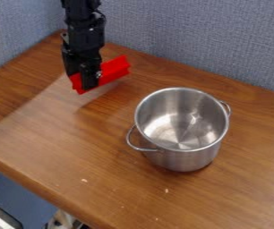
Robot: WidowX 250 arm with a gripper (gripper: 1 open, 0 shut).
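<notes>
My black gripper (83, 67) hangs at the upper left of the camera view, shut on a red block (112, 70) that lies crosswise between its fingers, its ends showing on both sides. Whether the block rests on the wood or is just above it is hard to tell. A steel pot (183, 125) with two wire handles stands empty to the lower right of the gripper.
The wooden table (91, 170) is clear in front and at the right. Grey padded walls (211, 40) run along the back and left. A dark gap with some equipment lies beyond the table's lower left edge.
</notes>
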